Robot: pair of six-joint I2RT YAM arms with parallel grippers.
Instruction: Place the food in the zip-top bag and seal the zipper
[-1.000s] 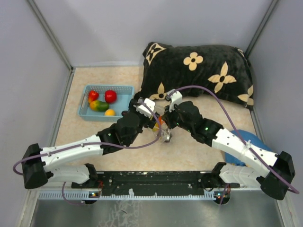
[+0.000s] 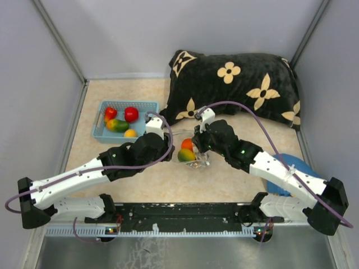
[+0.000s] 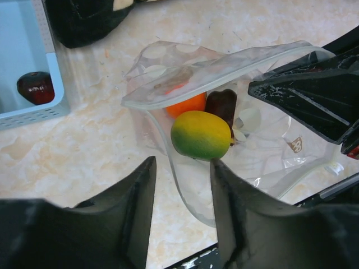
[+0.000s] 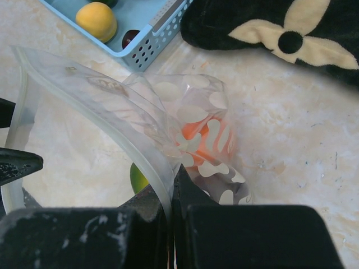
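Observation:
The clear zip bag [image 3: 269, 168] lies open on the table, holding a yellow-green mango [image 3: 199, 134], an orange item [image 3: 185, 103] and a dark oblong item [image 3: 221, 105]. My left gripper hangs at the bag's near-left edge, fingers apart, with nothing seen held between them. My right gripper is shut on the bag's top strip, which rises from it toward the upper left in the right wrist view.
A blue basket [image 2: 101, 132] with tomatoes, a mango and a yellow fruit stands at back left. A dark patterned cushion [image 2: 235, 84] lies at the back, and a blue object [image 2: 289, 168] at the right. The front table is clear.
My left arm has pulled back left and down from beside the right gripper, uncovering the bag's contents in the top view. The right arm has stayed put.

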